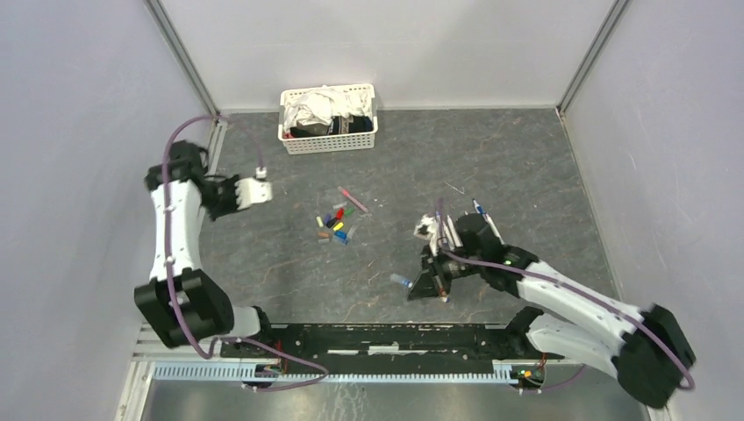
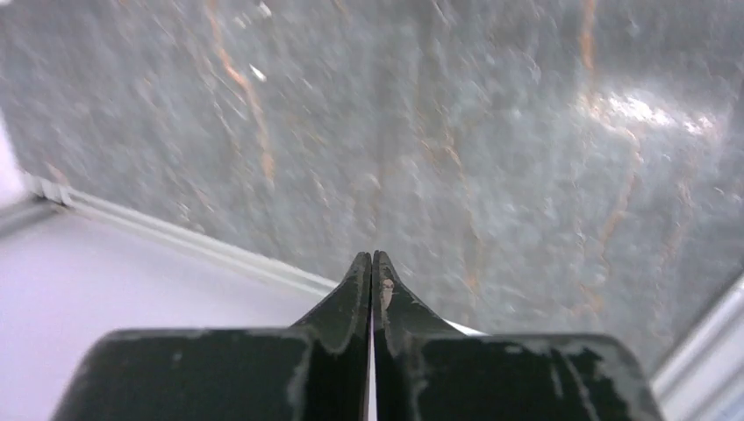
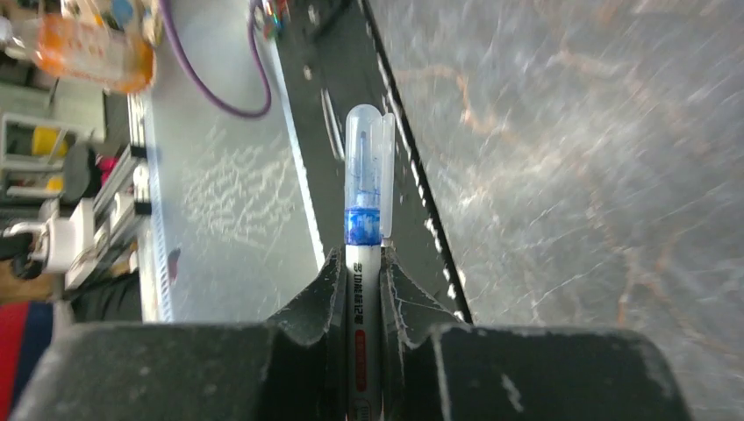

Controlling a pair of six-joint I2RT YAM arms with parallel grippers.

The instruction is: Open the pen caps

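In the right wrist view, a white pen with blue at its nib end wears a clear cap with a side clip. My right gripper is shut on its barrel. From above, that cap end points left. The fingertips of my left gripper meet, and nothing shows between them; its arm is far left, blurred by motion. Several loose coloured caps lie mid-table beside a pink pen. More pens lie at the right, partly behind my right arm.
A white basket holding cloth stands at the back. The table's back right and the strip between the loose caps and the front rail are clear. Walls enclose both sides; the left arm is close to the left one.
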